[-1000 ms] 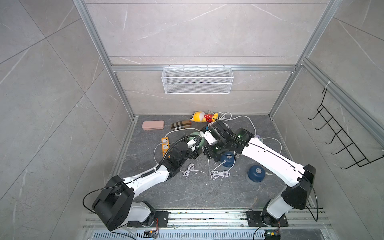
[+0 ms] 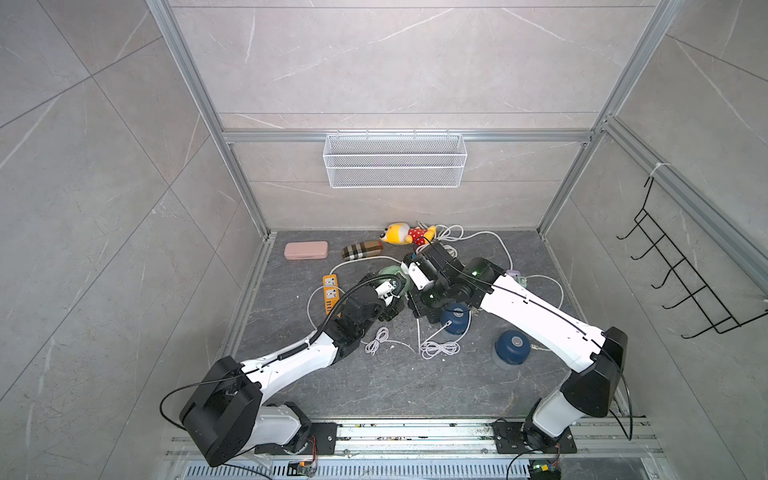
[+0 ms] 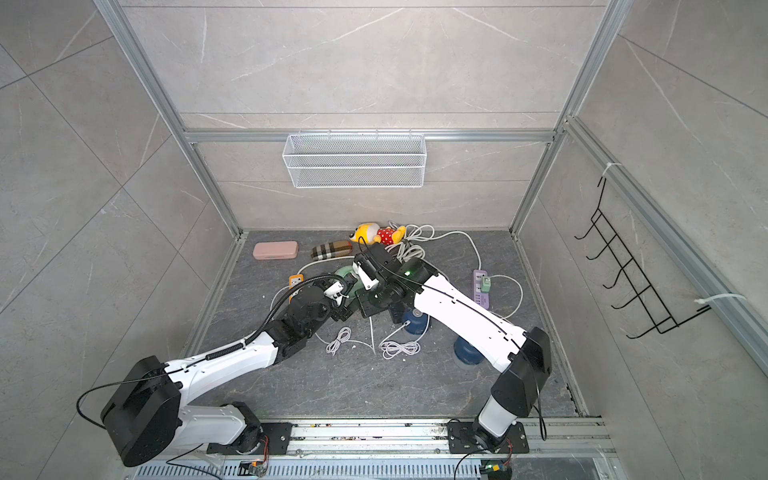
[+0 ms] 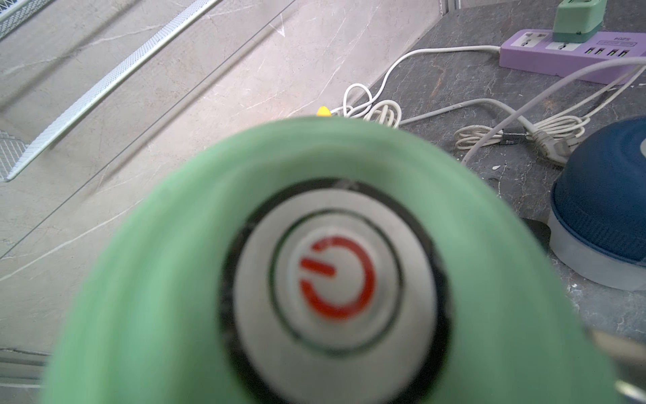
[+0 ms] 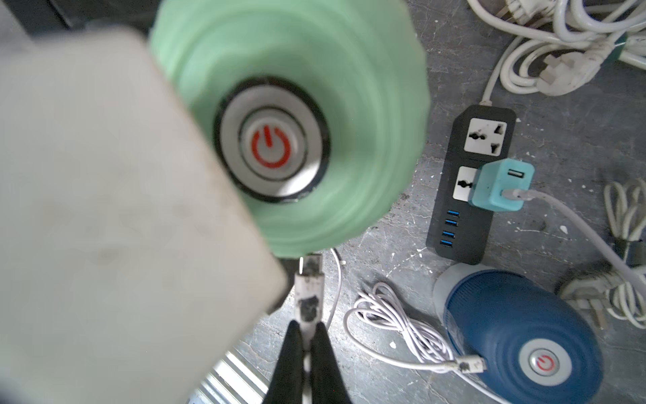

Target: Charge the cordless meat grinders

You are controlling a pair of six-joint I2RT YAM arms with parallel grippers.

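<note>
The pale green grinder fills the middle of the left wrist view, its red power button (image 4: 336, 276) facing the camera. My left gripper (image 2: 394, 297) is at this grinder with its fingers open; its fingers are hidden, so their contact cannot be told. My right gripper is shut on a white charging cable, whose connector (image 5: 309, 296) points at the grinder's lower edge. The metal tip shows right at that edge; whether any of it is inside a port is unclear. One blue grinder (image 5: 538, 330) has a cable plug at its side. Another blue grinder (image 2: 513, 346) stands farther right.
A black power strip (image 5: 471, 181) carries a turquoise adapter (image 5: 504, 185). A purple strip (image 4: 572, 60) and an orange strip (image 2: 330, 294) lie right and left. Coiled cables (image 2: 440, 348) cover the middle floor. A toy (image 2: 408, 233) lies at the back. The front floor is largely clear.
The green grinder and my left gripper have shifted slightly over the last second, a little toward the front. My right arm stays almost still, close beside them.
</note>
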